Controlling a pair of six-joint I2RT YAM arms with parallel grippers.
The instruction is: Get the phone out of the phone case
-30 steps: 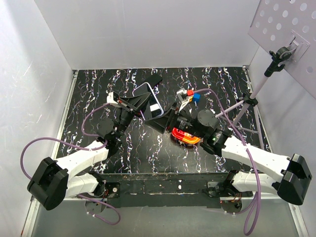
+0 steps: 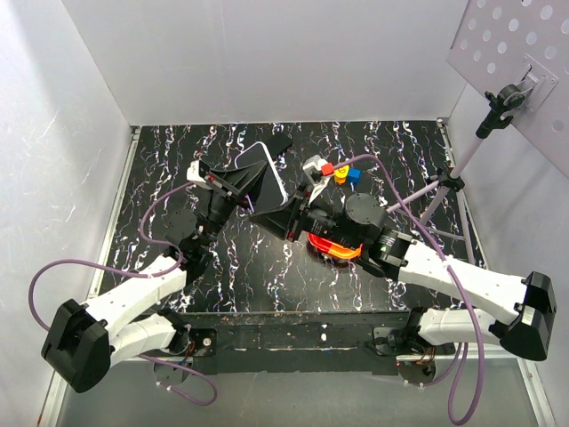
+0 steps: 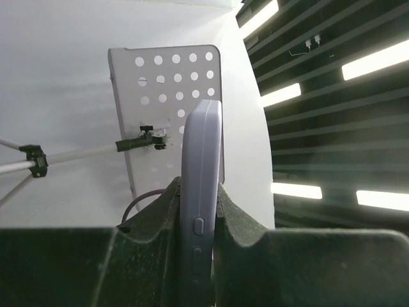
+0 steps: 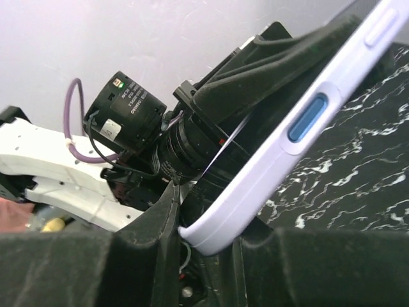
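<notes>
A phone in a pale lilac case [image 2: 272, 167] is held in the air between both grippers. My left gripper [image 2: 254, 178] is shut on it; in the left wrist view the case's side [image 3: 201, 153] with two buttons rises between the fingers. In the right wrist view the case's rim [image 4: 255, 185], with a blue button, slants up from my right gripper, whose fingers are at its lower corner; whether they grip it is unclear.
A black object [image 2: 279, 142] lies behind the phone. Blue [image 2: 354, 175] and yellow blocks sit at the back right, with an orange tray [image 2: 333, 249] partly under the right arm. A tripod stands at the right edge.
Both arms and the held phone have shifted slightly leftward in the top view, with the phone's visible face looking slightly different in angle.
</notes>
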